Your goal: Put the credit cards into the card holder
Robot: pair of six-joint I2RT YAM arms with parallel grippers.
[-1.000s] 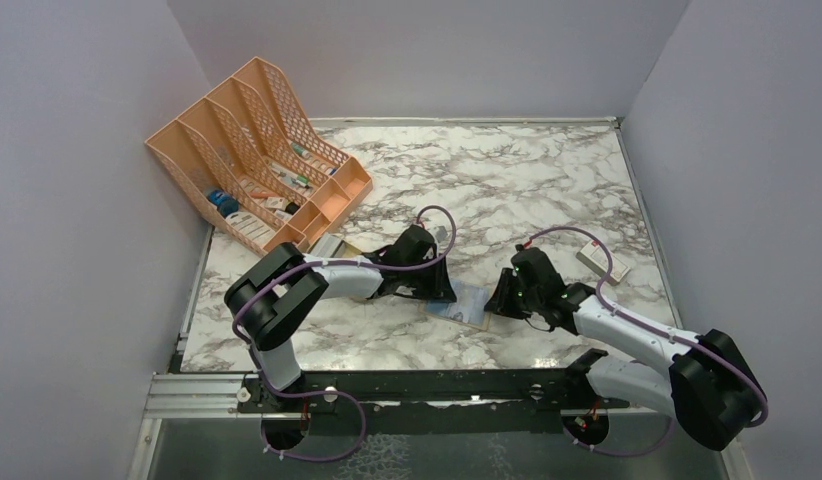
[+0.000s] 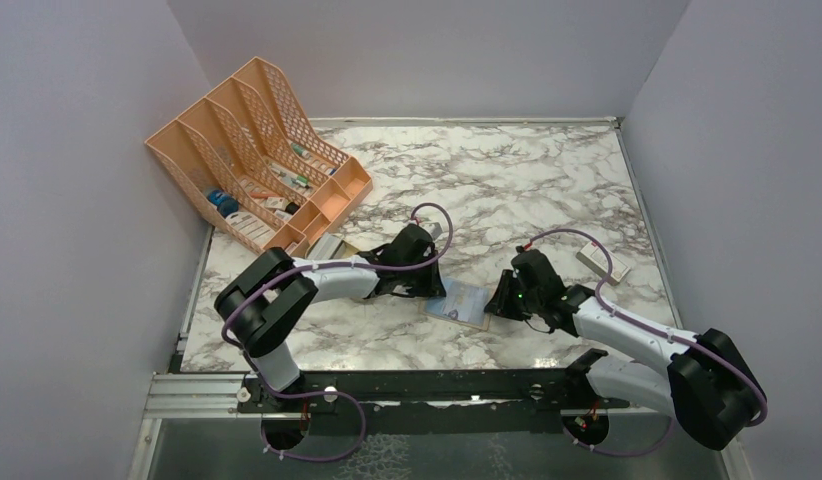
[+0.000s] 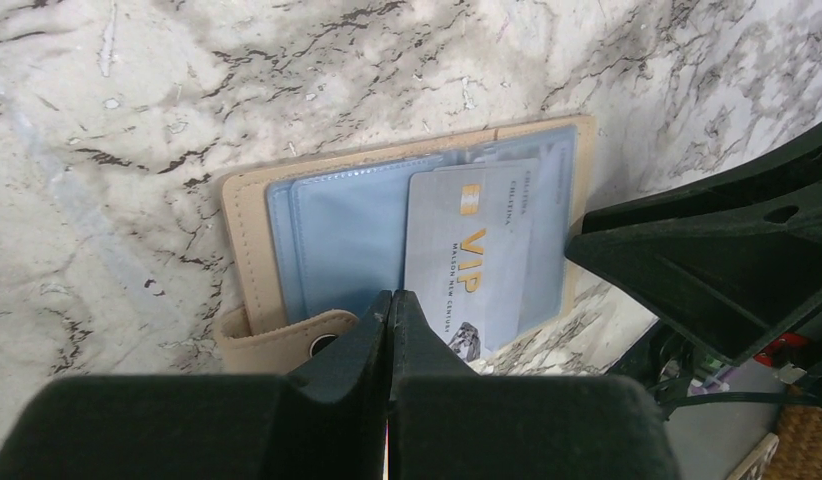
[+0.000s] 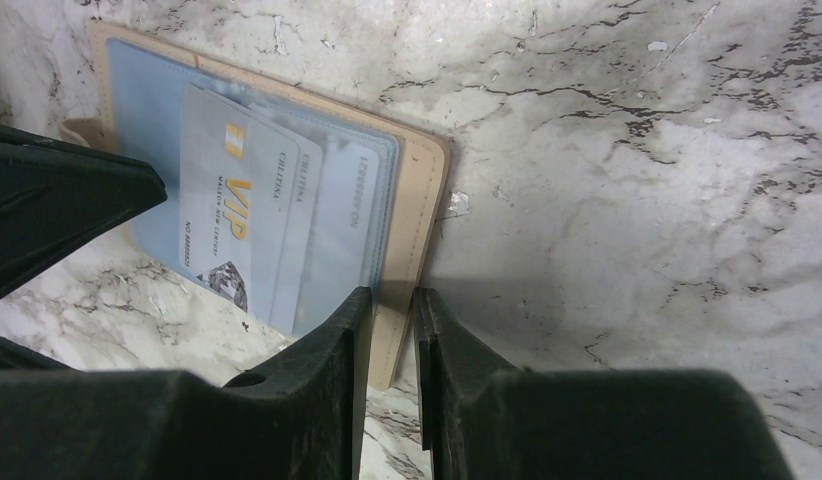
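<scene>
The beige card holder (image 3: 255,215) with blue clear sleeves (image 3: 352,215) lies open and flat on the marble table. A grey VIP card (image 3: 442,240) lies at its sleeves, overlapping a second grey card (image 4: 299,225); how far each is tucked in cannot be told. My left gripper is shut, nothing visible between its fingers, its tips over the holder beside the VIP card. At the holder's right border, my right gripper stands part open, its fingers on either side of the beige edge.
An orange rack (image 2: 332,200) with tubes and bottles stands at the back left. At the right lies a white box (image 2: 602,262). The back middle of the marble table (image 2: 487,170) is clear.
My left gripper closed its fingers at the edge of the grey VIP card but did not catch it. My left arm has shifted slightly to the left, baring a little more of the holder in the top view. The right arm looks unmoved.
</scene>
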